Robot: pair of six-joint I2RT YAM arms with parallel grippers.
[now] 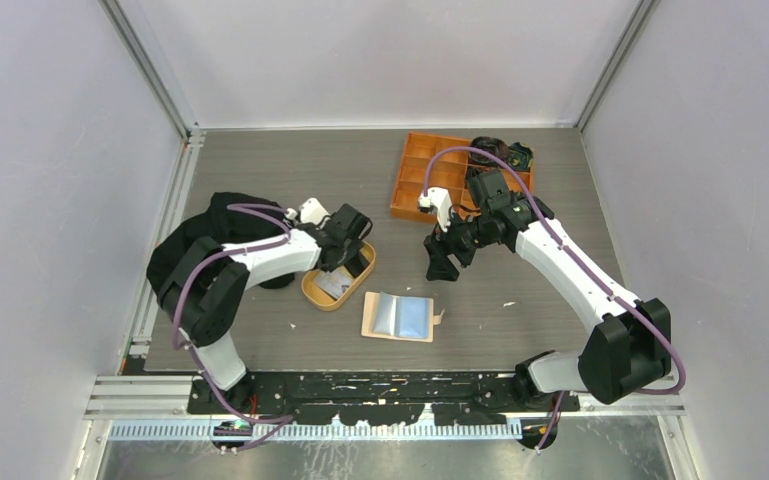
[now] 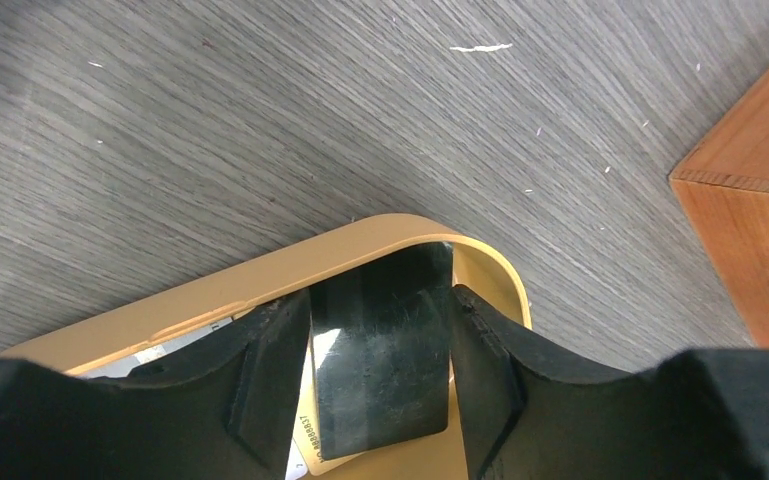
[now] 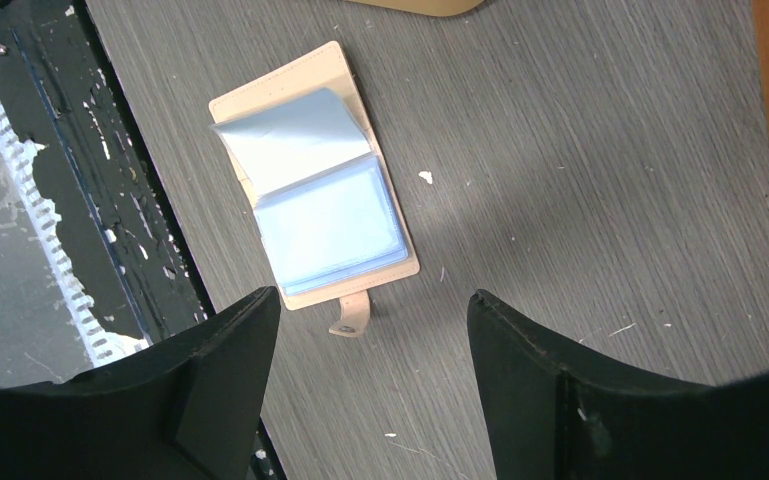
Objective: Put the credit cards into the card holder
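Note:
The card holder (image 1: 400, 317) lies open on the table, its clear blue-tinted sleeves (image 3: 332, 220) facing up in the right wrist view. Left of it stands an oval tan tray (image 1: 321, 301) with cards inside. In the left wrist view a black card (image 2: 385, 350) rests in the tray's rounded end, over a yellow card (image 2: 310, 430); a whitish card (image 1: 334, 283) lies further along. My left gripper is part open over the tray, one finger on each side of the black card; contact cannot be made out. My right gripper is open and empty, above the table right of the holder.
An orange divided box (image 1: 415, 165) stands at the back, with dark items in its right part. A black cloth (image 1: 222, 218) is bunched under the left arm. Bare table lies between tray and box, and right of the holder.

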